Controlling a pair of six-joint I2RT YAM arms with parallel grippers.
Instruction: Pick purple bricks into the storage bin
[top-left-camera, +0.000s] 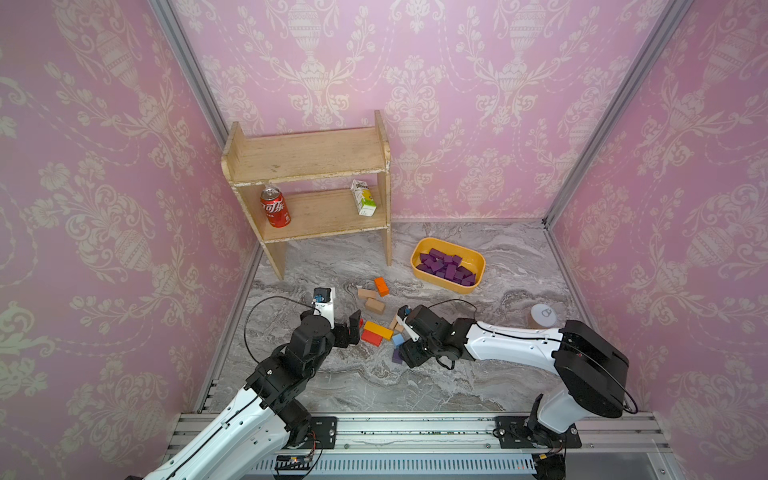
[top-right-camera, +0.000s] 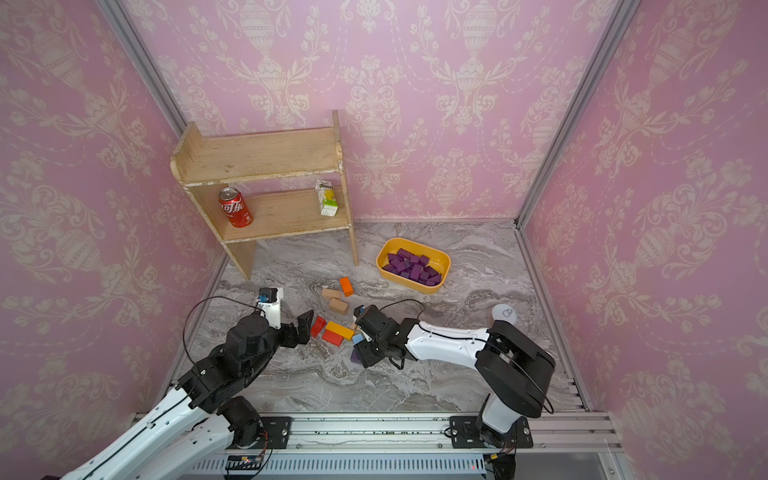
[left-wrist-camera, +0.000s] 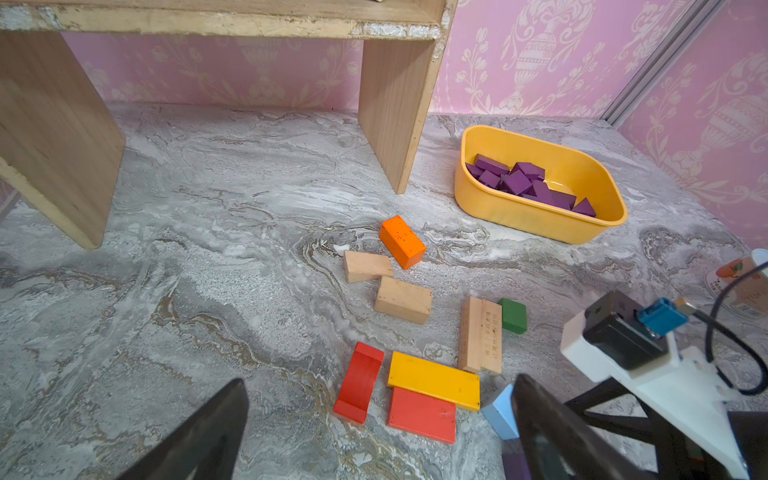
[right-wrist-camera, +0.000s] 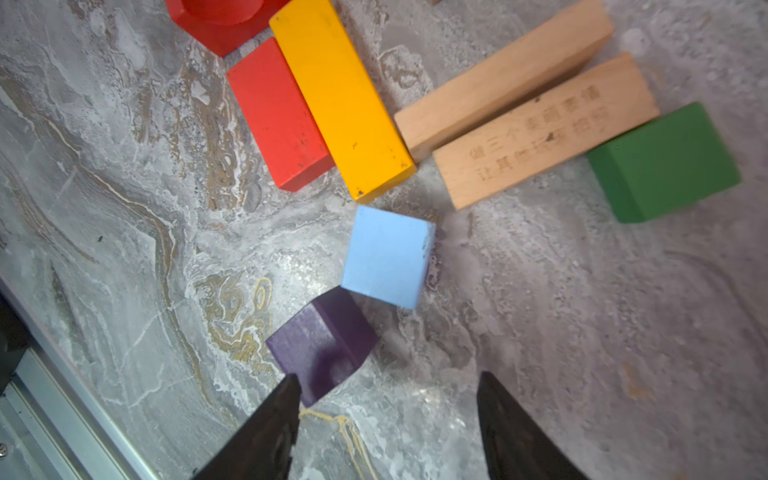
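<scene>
The yellow bin (top-left-camera: 448, 280) at the back right holds several purple bricks (left-wrist-camera: 516, 181). One purple brick (right-wrist-camera: 320, 348) lies on the table beside a light blue cube (right-wrist-camera: 388, 256). My right gripper is low over this brick, fingers apart with nothing seen between them; the brick is near the left fingertip. My left gripper (top-left-camera: 345, 328) is raised left of the loose bricks, open and empty.
Red, yellow, wooden, green and orange bricks (left-wrist-camera: 401, 241) lie mid-table. A wooden shelf (top-left-camera: 312, 226) with a can and a carton stands at back left. A white-lidded jar (top-left-camera: 544, 313) sits at the right.
</scene>
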